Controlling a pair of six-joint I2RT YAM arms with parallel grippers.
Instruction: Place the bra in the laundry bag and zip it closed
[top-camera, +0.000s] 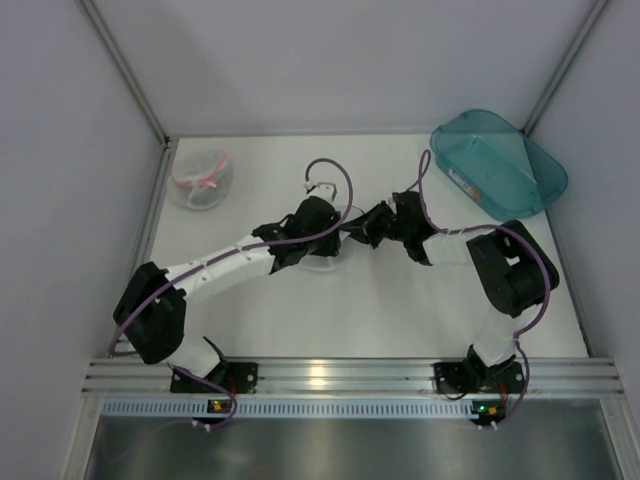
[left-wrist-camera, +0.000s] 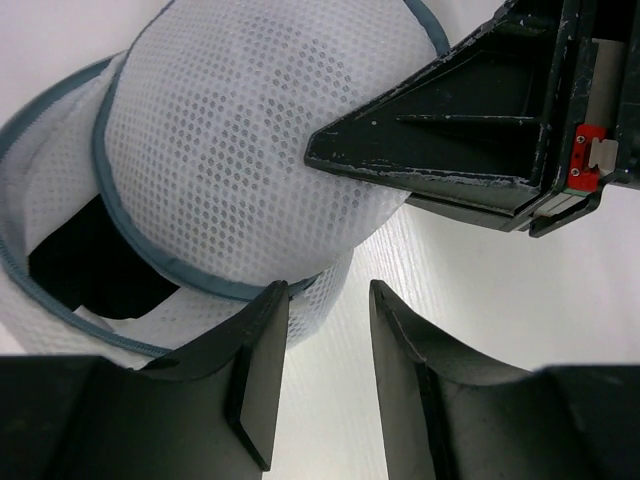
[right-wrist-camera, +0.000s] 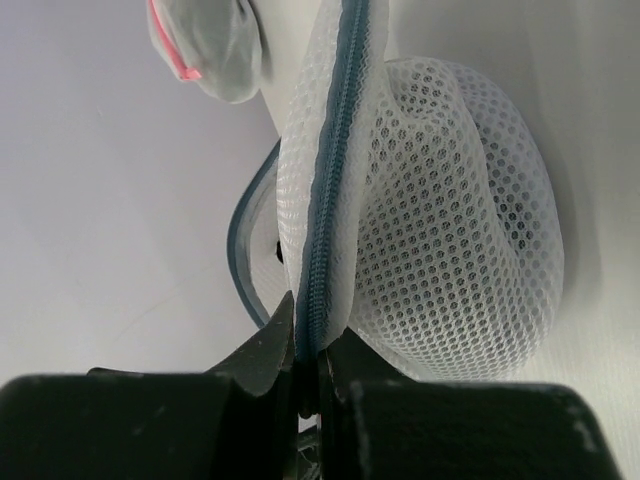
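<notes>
A white mesh laundry bag (left-wrist-camera: 240, 130) with grey-blue zipper trim fills the left wrist view, its mouth gaping over a black item (left-wrist-camera: 90, 260), probably the bra. My right gripper is shut on the bag's zippered edge (right-wrist-camera: 330, 170). My left gripper is open, its fingertips just below the trim, beside my right gripper's body. In the top view both grippers meet over the bag at the middle, hiding much of it.
Another mesh bag with pink trim (top-camera: 200, 180) lies at the back left. A teal basket (top-camera: 470, 140) stands at the back right. The front of the table is clear.
</notes>
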